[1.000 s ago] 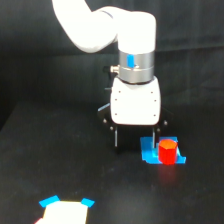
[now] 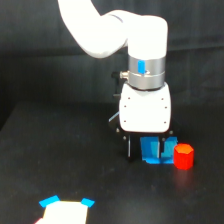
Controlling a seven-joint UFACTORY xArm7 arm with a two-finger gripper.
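My gripper (image 2: 147, 152) hangs from the white arm, pointing down, its dark fingers spread apart with nothing clearly held between them. Close by on the right is a small red six-sided block (image 2: 183, 156); it sits outside the fingers, at the right edge of a blue piece (image 2: 166, 146). This blue piece lies flat on the dark surface, partly hidden by the gripper's right finger. Whether that finger touches the red block or the blue piece is too small to tell.
At the bottom left, a pale square piece (image 2: 65, 212) with blue corners (image 2: 49, 201) is cut off by the frame, with a bit of red beside it. The dark table (image 2: 60, 150) is otherwise bare to the left and in front.
My gripper has moved right and lower. The red block has shifted right, from in front of the blue piece to its right edge. The blue piece looks unmoved.
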